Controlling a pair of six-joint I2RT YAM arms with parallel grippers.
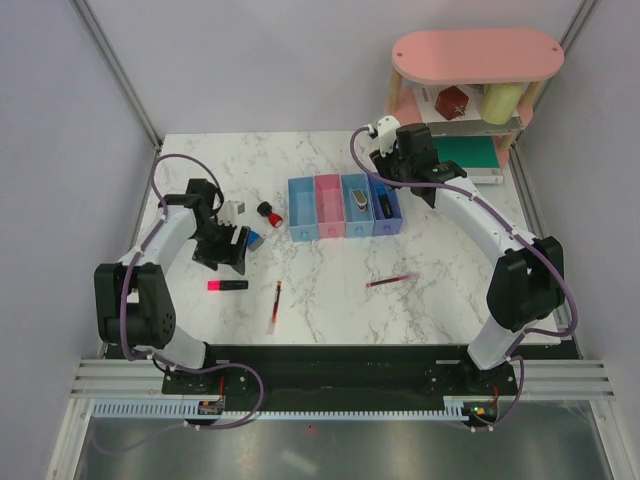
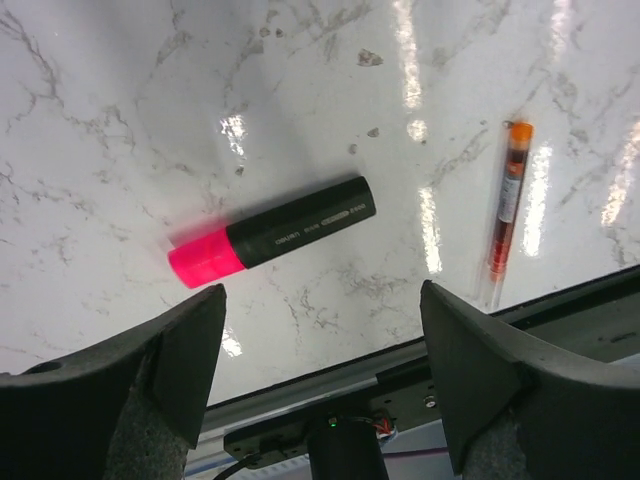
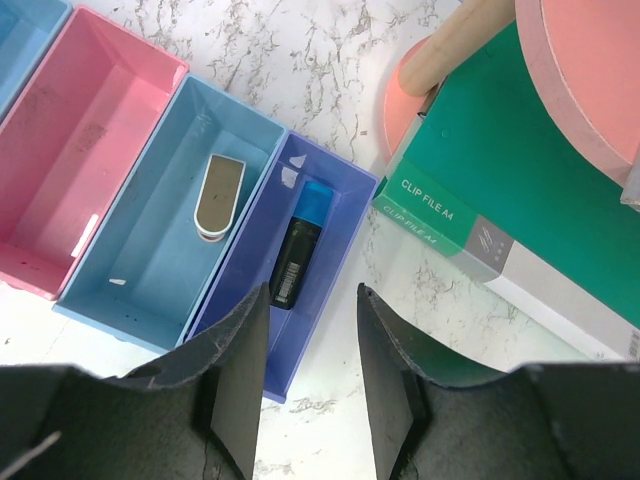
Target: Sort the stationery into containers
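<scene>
My left gripper hangs open at the left, its fingers just short of a pink-and-black marker [image 2: 298, 222]. An orange-red pen [image 2: 507, 205] lies to its right; another pen [image 1: 386, 281] is at centre right. A red-and-black item [image 1: 272, 217] and a blue item [image 1: 254, 240] lie near the left arm. Four joined bins stand at the centre: a blue-capped marker [image 3: 298, 255] is in the dark blue bin [image 3: 325, 300], a silver oblong item [image 3: 219, 193] in the light blue bin [image 3: 143, 265]. My right gripper is over the dark blue bin, fingers apart with nothing held.
Green clip-file boxes [image 3: 463, 238] and a pink-topped wooden shelf [image 1: 476, 57] fill the back right. The pink bin [image 3: 70, 170] and left light blue bin [image 1: 302, 210] look empty. The front middle of the table is mostly clear.
</scene>
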